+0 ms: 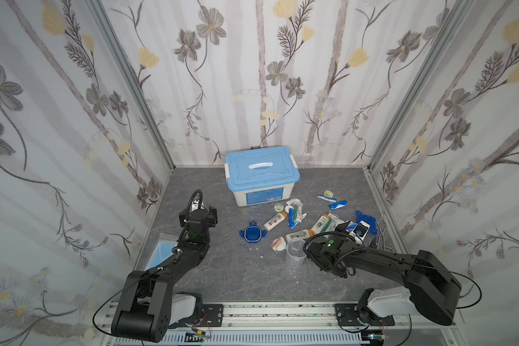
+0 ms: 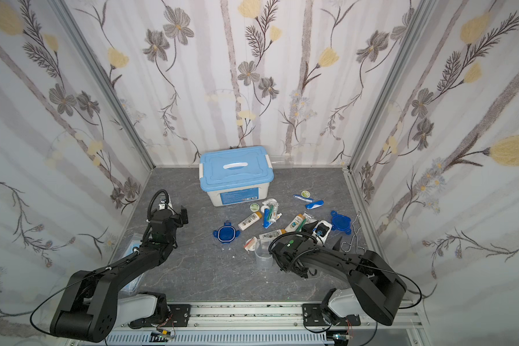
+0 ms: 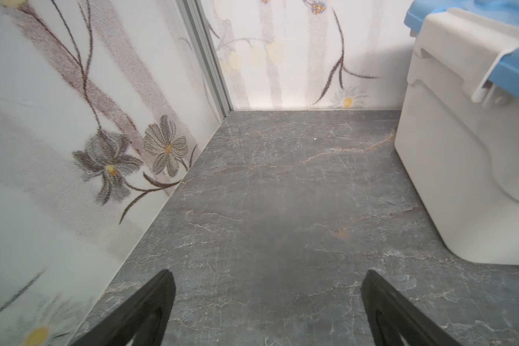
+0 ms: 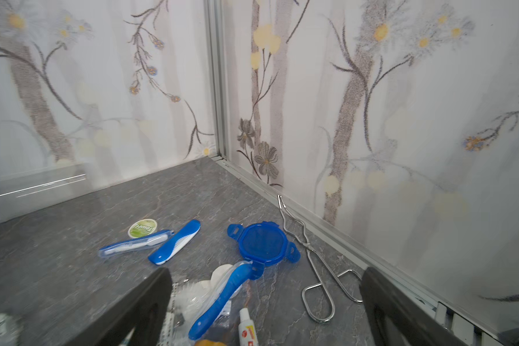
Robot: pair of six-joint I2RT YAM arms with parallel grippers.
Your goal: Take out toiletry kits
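Toiletries lie loose on the grey table, mostly right of centre. They include bottles (image 1: 275, 219), a blue-and-white packet (image 1: 294, 214), a blue comb handle (image 4: 221, 300), a small white tube (image 4: 247, 328) and a toothbrush (image 4: 135, 244) beside a round green-labelled tin (image 4: 142, 228). My right gripper stands open above the right-hand items, its arm hiding some of them in the top views. Over bare table at the left, my left gripper is open too, nothing between its fingers.
A lidded blue-and-white box (image 1: 262, 176) stands at the back. A blue lidded container (image 1: 252, 232) sits mid-table, a clear cup (image 1: 295, 253) near the right arm. Metal tongs (image 4: 317, 271) and a blue lid (image 4: 262, 243) lie at right; a pale-blue packet (image 1: 162, 253) lies front left.
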